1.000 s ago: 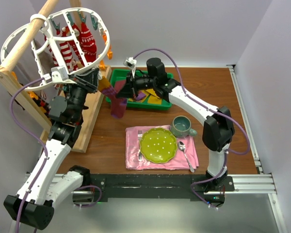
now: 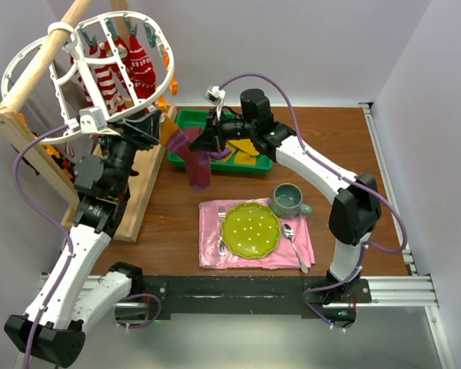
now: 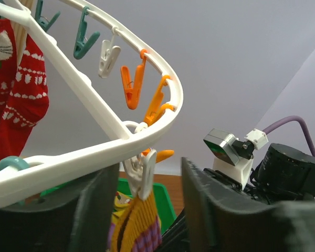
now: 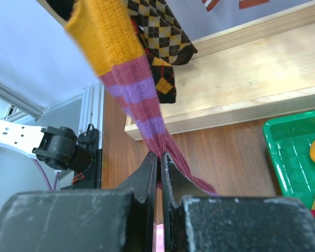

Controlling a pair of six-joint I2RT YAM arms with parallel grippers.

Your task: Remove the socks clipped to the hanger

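The white round hanger [image 2: 64, 79] is at the upper left. A white clip [image 3: 142, 176] on its rim meets the yellow cuff of a purple-and-maroon striped sock [image 3: 139, 223]. My left gripper is open around this clip, with gaps visible on both sides. In the right wrist view the same sock [image 4: 139, 100] slants down, stretched, into my right gripper, which is shut on its thin fabric. The sock's loose end [image 2: 198, 171] dangles below. Red patterned socks [image 3: 29, 89] hang farther along the hanger, and dark checkered socks [image 4: 165, 34] hang nearby.
A green tray [image 2: 253, 168] with several items stands behind the right gripper. Empty orange clips [image 3: 132, 86] line the rim near my left gripper. A pink cloth [image 2: 211, 256] with a green plate [image 2: 250, 231] and a mug [image 2: 286, 200] lie in front. The table's right side is clear.
My right gripper has moved to the right, drawing the sock with it, and the sock's loose end has shifted right. The left arm has stayed nearly in place.
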